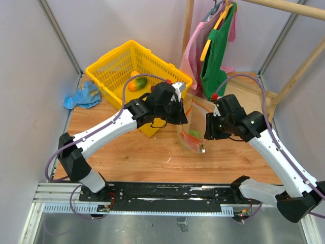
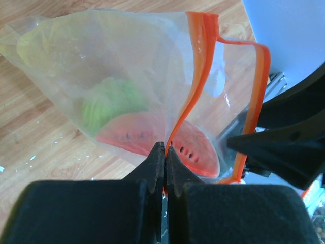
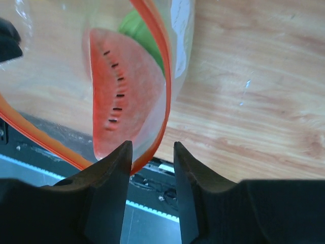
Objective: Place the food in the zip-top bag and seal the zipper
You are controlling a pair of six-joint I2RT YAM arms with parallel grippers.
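The clear zip top bag [image 1: 192,134] with an orange rim stands mouth open between my grippers. Inside it, a watermelon slice [image 2: 152,132] and a green item [image 2: 109,101] show through the plastic, with something yellow [image 2: 38,48] toward its far end. My left gripper is shut on the bag's rim, the orange strip running into its fingertips. On the opposite side, my right gripper stands open, its left finger [image 3: 119,168] close against the orange rim [image 3: 165,101]. Nothing is gripped between the right fingers.
Behind the left arm sits a yellow basket [image 1: 101,79] holding a mango-like fruit [image 1: 137,84] and other food. A blue cloth [image 1: 86,96] lies at the left. Clothes, including a green garment [image 1: 216,61], hang from a wooden rack at the back right. The front tabletop [image 1: 127,162] is clear.
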